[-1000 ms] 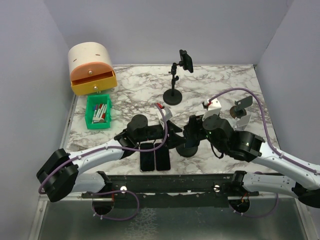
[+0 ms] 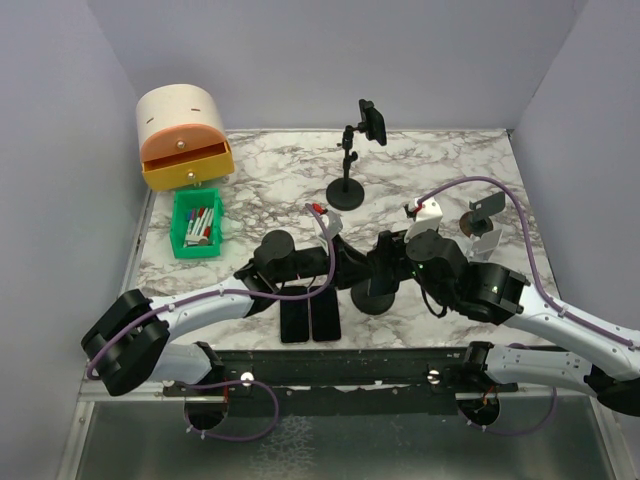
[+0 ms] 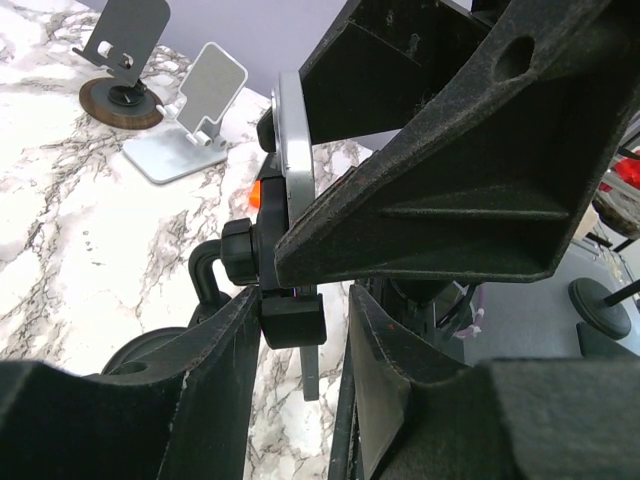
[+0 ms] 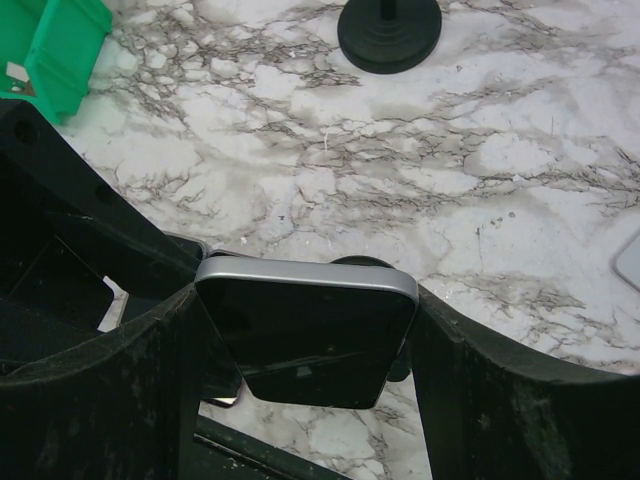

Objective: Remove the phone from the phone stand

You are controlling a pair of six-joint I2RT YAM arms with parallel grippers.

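Observation:
A phone stand with a round black base (image 2: pixel 373 300) stands at the front middle, its top hidden by both grippers. In the left wrist view its black holder (image 3: pixel 290 320) carries a silver-edged phone (image 3: pixel 294 130) on edge; my left gripper is shut on the holder's end. My right gripper is shut on the phone, whose black face and silver top edge fill the space between its fingers.
Two dark phones (image 2: pixel 294 314) lie left of the stand. Behind are a tall black stand (image 2: pixel 345 193), a green pen box (image 2: pixel 197 245) and a drawer unit (image 2: pixel 185 140); two small stands (image 2: pixel 486 206) are at right.
My left gripper has moved slightly toward the stand from a second ago and closed in on its holder. The right gripper has hardly moved.

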